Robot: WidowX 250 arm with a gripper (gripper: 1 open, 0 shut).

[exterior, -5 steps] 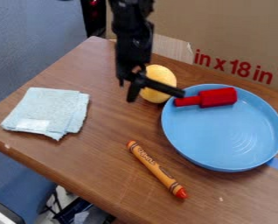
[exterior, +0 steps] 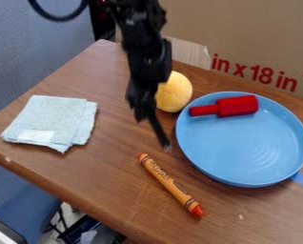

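Observation:
The black gripper (exterior: 154,119) hangs in front of a yellow ball (exterior: 177,93), its fingers angled down over bare table just left of the blue plate (exterior: 243,152); whether it is open or shut is unclear. A red rolling pin (exterior: 224,107) lies on the back part of the plate. An orange toy crayon (exterior: 170,182) with a red tip lies on the table in the foreground. A folded pale blue cloth (exterior: 50,122) lies at the left.
The wooden table (exterior: 103,162) is bare between cloth and plate and at the back left. A cardboard box (exterior: 243,38) stands behind. The table edge runs along the left side.
The gripper has swung from pointing toward the plate's rim and rolling pin to pointing more steeply down, left of the plate. The objects on the table look unmoved.

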